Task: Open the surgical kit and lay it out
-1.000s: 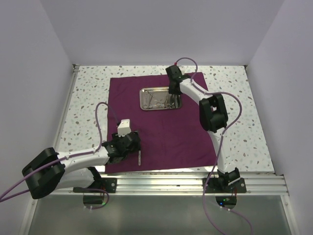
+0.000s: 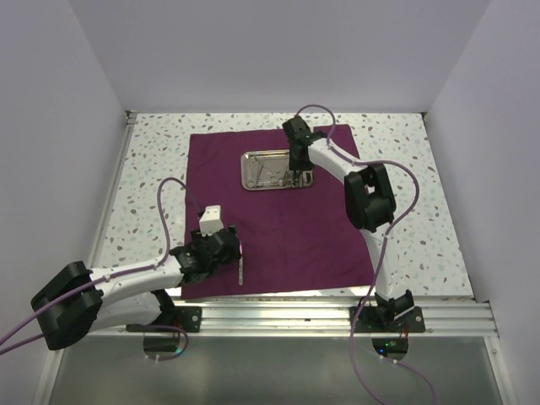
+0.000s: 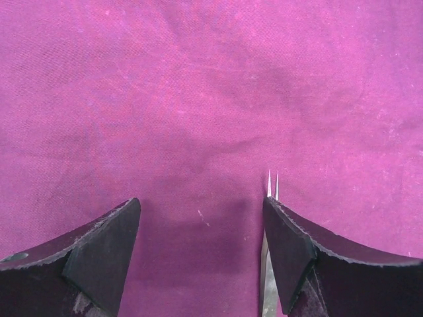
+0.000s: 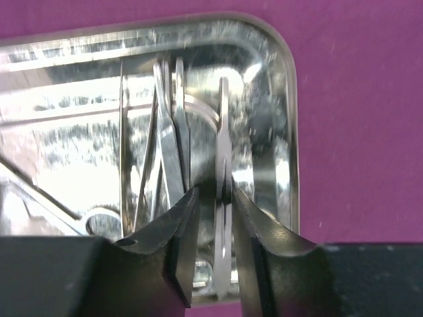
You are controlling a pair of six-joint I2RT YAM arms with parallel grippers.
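Note:
A steel tray of instruments sits on the purple cloth at the back, holding scissors, several slim instruments and a long flat instrument along its right side. My right gripper is low over that flat instrument, its fingers close around it, fingers partly closed; whether they grip it I cannot tell. My left gripper is open over the front left of the cloth, with fine-pointed tweezers lying beside its right finger, not held between the two.
The purple cloth covers the middle of the speckled table, with broad bare areas to the left and right of it. Walls border the table at back and sides.
My right gripper has shifted slightly toward the front and left over the tray. The left arm has drawn back very slightly toward the lower left.

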